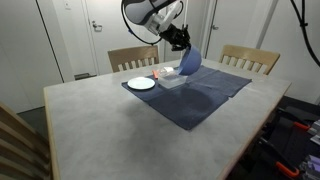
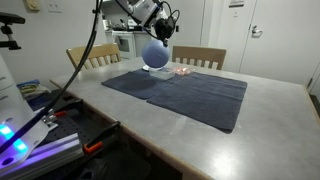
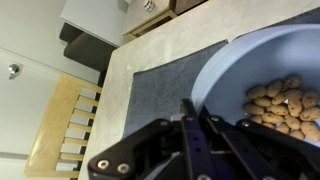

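Note:
A blue-grey bowl (image 1: 190, 63) hangs tilted above the table, with my gripper (image 1: 185, 47) shut on its rim. In the wrist view the rim of the bowl (image 3: 212, 77) runs between the dark fingers, and several brown nut-like pieces (image 3: 282, 104) lie inside it. Exterior view 2 shows the round underside of the bowl (image 2: 156, 54). Below and beside it a clear container (image 1: 173, 81) stands on the dark cloth; its contents are too small to make out.
A white plate (image 1: 141, 83) lies left of the clear container on the dark cloth (image 1: 192, 108). Small orange-red items (image 2: 182, 70) sit near the container. Wooden chairs (image 1: 249, 60) line the far side. The near tabletop (image 1: 110, 130) is bare.

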